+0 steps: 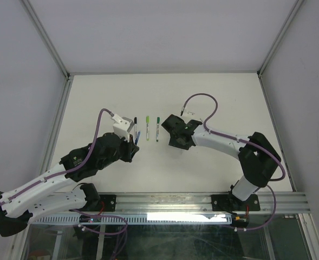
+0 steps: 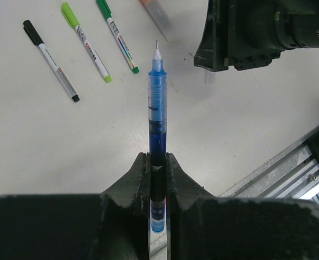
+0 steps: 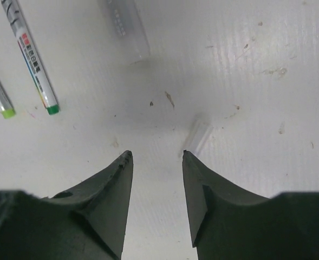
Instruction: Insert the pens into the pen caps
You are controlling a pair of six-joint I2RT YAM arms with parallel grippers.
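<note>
In the left wrist view my left gripper is shut on an upright blue pen [image 2: 157,108], its tip pointing away. My right gripper is part open above the table, with a small clear cap [image 3: 199,135] just beyond its right finger. Black [image 2: 51,59], light green [image 2: 86,46] and green [image 2: 117,38] pens lie capped on the table. An orange-ended translucent item [image 2: 159,19] lies near them, partly out of frame.
The white table [image 1: 105,92] is clear at the back and front middle. A metal rail [image 1: 159,197] runs along the front edge.
</note>
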